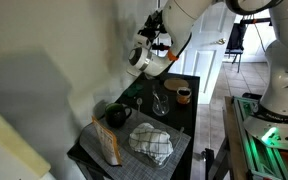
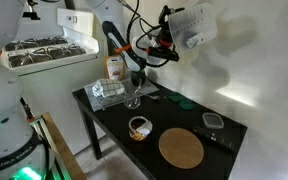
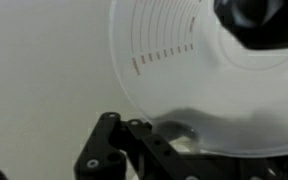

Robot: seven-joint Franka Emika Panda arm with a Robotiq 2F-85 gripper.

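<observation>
A translucent white measuring bowl [image 2: 192, 27] with red graduation marks is high in the air near the wall in exterior view 2. Its wall [image 3: 149, 75] fills much of the wrist view. My gripper [image 2: 168, 18] is at the bowl's left edge, shut on its thin wall. A dark object [image 3: 258, 20] shows against the bowl in the wrist view. The bowl is hard to make out against the pale wall in exterior view 1.
Below stands a black table [image 2: 149, 112] with a round brown board [image 2: 181, 149], a small jar [image 2: 140, 128] and a clear glass [image 1: 160, 104]. A checked cloth [image 1: 151, 143] lies on a rack. A dark green mug [image 1: 116, 114] stands nearby.
</observation>
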